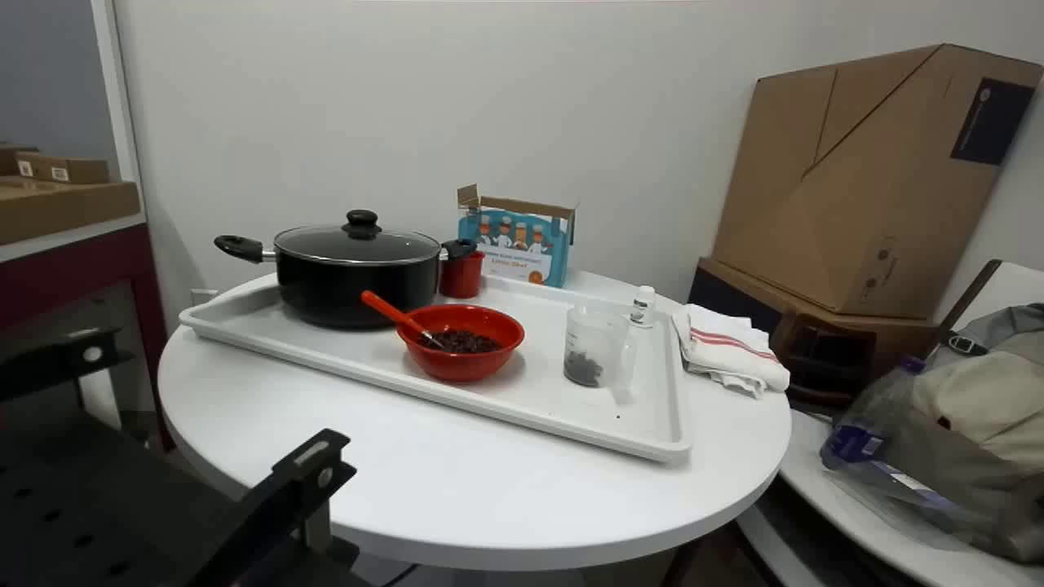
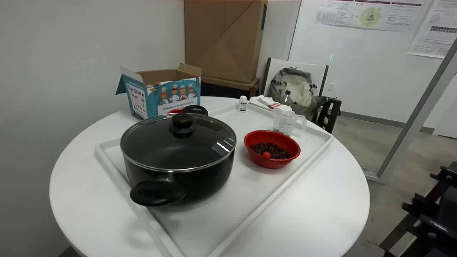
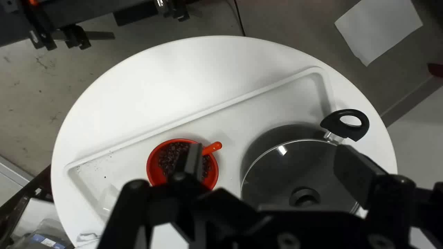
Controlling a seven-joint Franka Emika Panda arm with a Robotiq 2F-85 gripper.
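High over the table, my gripper stands open in the wrist view, its dark fingers wide apart and empty. Neither exterior view shows it. A red bowl (image 1: 462,366) of dark beans or pellets sits on the tray, with an orange-red-handled utensil (image 1: 389,311) leaning on its rim. Beside the bowl is a large black pot (image 2: 180,182), its glass lid (image 2: 150,143) on. A clear measuring cup (image 1: 593,344) with some dark contents stands on the bowl's other side. In the wrist view my fingers partly cover the bowl and the pot.
The raised rim of the white tray (image 1: 431,390) surrounds these things. Behind the pot are a red cup (image 1: 461,277) and an opened blue box (image 1: 519,244). A small white bottle (image 1: 642,305) and a folded towel (image 1: 726,352) lie toward the right. The table's front (image 1: 440,470) is clear.
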